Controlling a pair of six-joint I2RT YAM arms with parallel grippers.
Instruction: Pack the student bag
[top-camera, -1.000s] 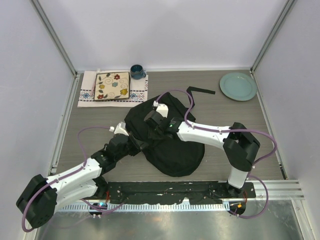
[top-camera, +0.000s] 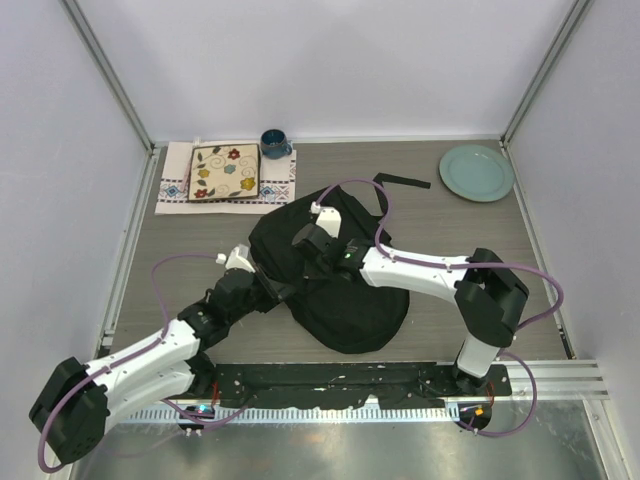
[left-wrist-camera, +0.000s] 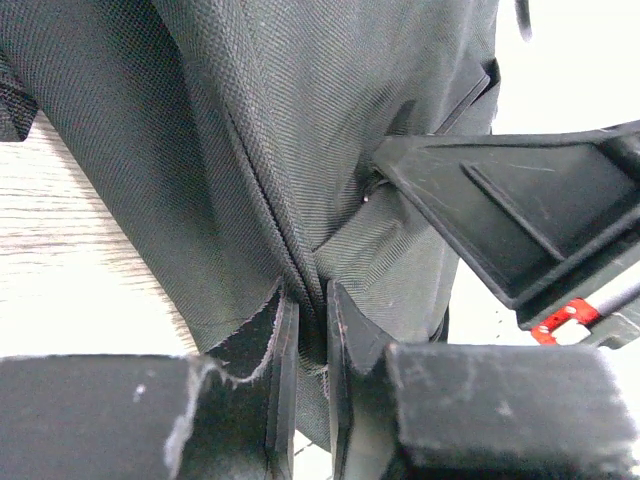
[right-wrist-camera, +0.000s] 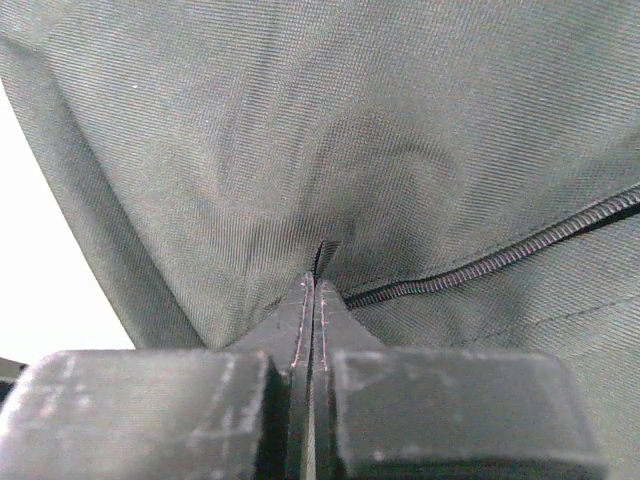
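Observation:
The black student bag (top-camera: 365, 315) lies on the table in the middle of the top view. My left gripper is shut on a folded edge of the bag's fabric, at its left side. In the right wrist view my right gripper is shut on the zipper pull (right-wrist-camera: 327, 252), whose tip shows just above the fingertips. The zipper (right-wrist-camera: 470, 270) runs from there up to the right, with a dark gap along it near the frame's right edge. From the left wrist view, the right gripper's fingers (left-wrist-camera: 480, 190) are beside the held fold, against the bag.
A flowered square item (top-camera: 224, 172) lies on a patterned cloth (top-camera: 277, 195) at the back left, with a blue mug (top-camera: 274, 143) beside it. A green plate (top-camera: 476, 173) sits at the back right. A black strap (top-camera: 404, 181) stretches behind the bag. Free table remains at the right.
Over the last second my right arm has shifted slightly to the right. The left gripper keeps its hold on the bag, with only a small shift of its arm.

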